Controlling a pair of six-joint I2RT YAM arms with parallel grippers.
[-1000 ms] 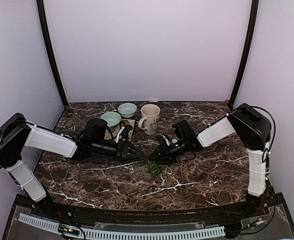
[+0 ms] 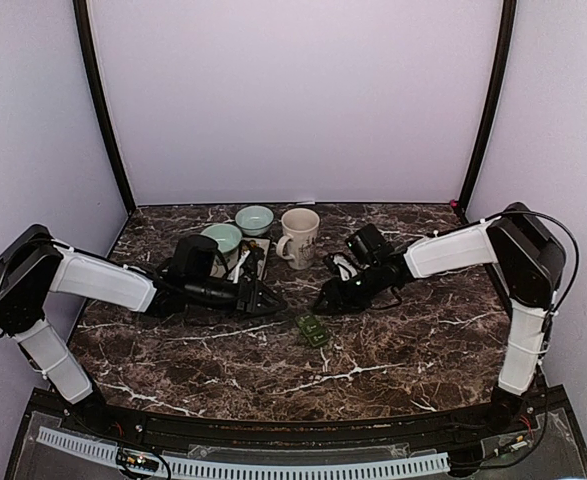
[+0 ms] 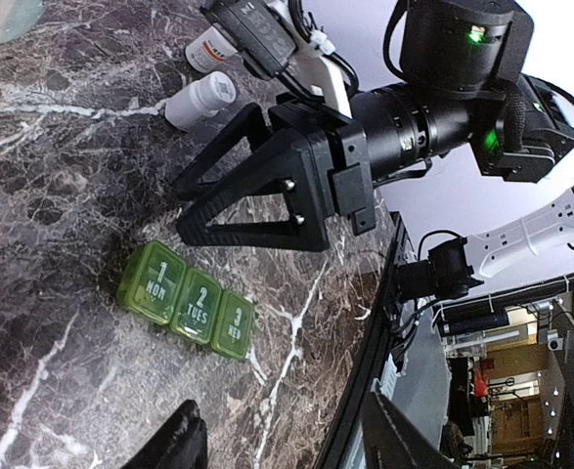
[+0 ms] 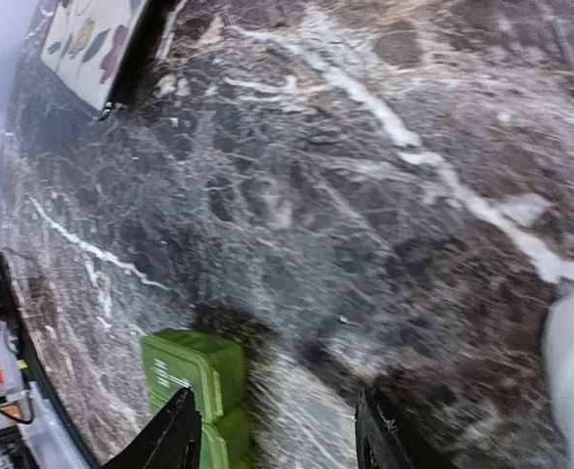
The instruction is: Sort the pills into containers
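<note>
A green three-compartment pill box, labelled 1 MON, 2 TUES, 3 WED with lids down, lies on the marble table; it also shows low in the right wrist view point(image 4: 184, 376). My left gripper point(image 2: 266, 305) stands open just left of and above it, nothing between its fingers. My right gripper point(image 2: 328, 300) is behind and right of the box, fingers apart and empty. A white pill bottle point(image 3: 197, 103) and a second labelled bottle point(image 3: 208, 49) stand beyond the right gripper in the left wrist view.
A mug point(image 2: 300, 228) and two pale bowls point(image 2: 254, 219) stand at the back, near a board with items. The front of the table point(image 2: 193, 370) and the far right are clear.
My right gripper has drawn back to the right, away from over the pill box, and risen slightly. The left arm has barely moved.
</note>
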